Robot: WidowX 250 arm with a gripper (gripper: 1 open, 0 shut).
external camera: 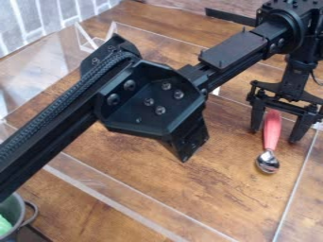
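Note:
A red-handled metal scoop (270, 137) lies on the wooden table (151, 194) at the right, its round steel end toward the front. My black gripper (278, 128) is low over the red handle, open, with a finger on either side of it. Whether the fingers touch the handle or the table is hard to tell. My large black arm crosses the view from the lower left to the upper right and hides much of the table.
A metal pot (10, 216) with something green in it is cut off at the lower left edge. Clear plastic edges border the table. The wood left of and below the scoop is bare.

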